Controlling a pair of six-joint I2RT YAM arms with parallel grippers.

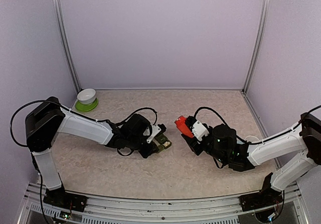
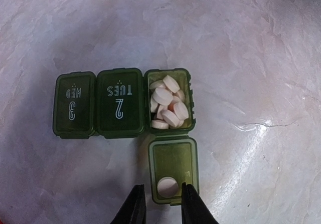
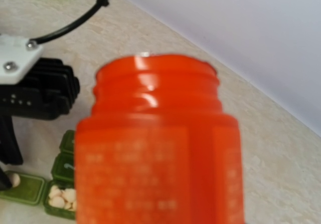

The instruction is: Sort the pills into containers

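Note:
A green pill organizer (image 2: 120, 103) lies on the table. Its compartments marked 2 and 3 are closed, while the end one holds several pale pills (image 2: 168, 103). That compartment's lid (image 2: 173, 159) is folded open, and a single pill (image 2: 167, 187) rests in it. My left gripper is at the lid's outer end, its fingertips a little apart; whether they pinch the lid's edge cannot be told. My right gripper (image 1: 187, 128) is shut on an orange bottle (image 3: 160, 169), held tilted in the top view. No cap shows on its threaded neck.
A white bowl (image 1: 87, 96) on a green plate (image 1: 80, 107) stands at the far left corner. A whitish round thing (image 1: 252, 139) is partly hidden behind the right arm. Front and back of the table are otherwise bare.

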